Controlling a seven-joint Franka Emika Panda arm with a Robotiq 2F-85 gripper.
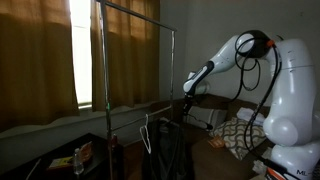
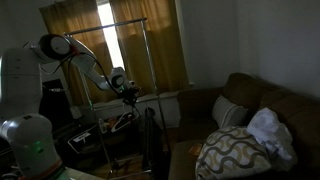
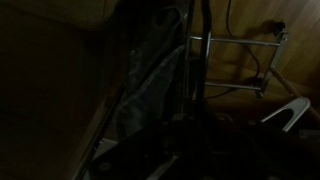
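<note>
A dark garment (image 1: 170, 152) hangs low at the metal clothes rack; in the wrist view the cloth (image 3: 155, 70) is left of the rack's bars. The white hanger (image 1: 147, 133) is on the rack, seen nearly edge-on, and part of it (image 3: 288, 112) shows right in the wrist view. Above the garment and to the right of the hanger is my gripper (image 1: 187, 108), which is apart from the hanger. It is shut on something dark, but the wrist view is too dim to show what. In exterior view 2 the gripper (image 2: 130, 98) is between the rack's uprights.
The rack's tall post (image 1: 105, 80) and top bar (image 1: 138, 15) frame the space left of my arm. A brown couch (image 2: 215, 105) with pillows stands to one side. A dark table (image 1: 55, 160) with small items is near the curtained window.
</note>
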